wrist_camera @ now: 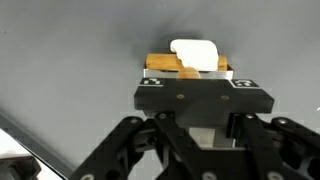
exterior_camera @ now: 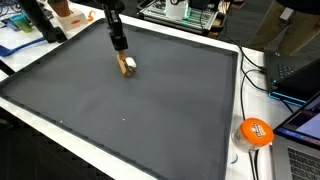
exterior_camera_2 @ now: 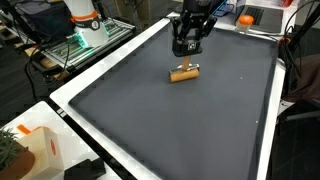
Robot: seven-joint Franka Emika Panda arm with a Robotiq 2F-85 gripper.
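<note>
A small wooden tool (exterior_camera_2: 184, 74), with a short thick bar at the bottom and a thin upright handle, hangs from my gripper (exterior_camera_2: 187, 55). The fingers are shut on the handle, and the bar lies crosswise at its lower end over the dark grey table (exterior_camera_2: 150, 120). In the wrist view the wooden bar (wrist_camera: 162, 62) lies crosswise just beyond the gripper, with a white patch (wrist_camera: 197, 52) along its right part. From exterior view 1 the wooden part (exterior_camera: 122, 62) and white patch (exterior_camera: 131, 62) show right below the gripper (exterior_camera: 121, 50). Whether the bar touches the table cannot be told.
Most of the table surface (exterior_camera: 160, 110) is bare. An orange-topped white container (exterior_camera: 253, 134) stands off the right edge beside laptops. Cables and other gear (exterior_camera: 30, 30) lie past the far left edge.
</note>
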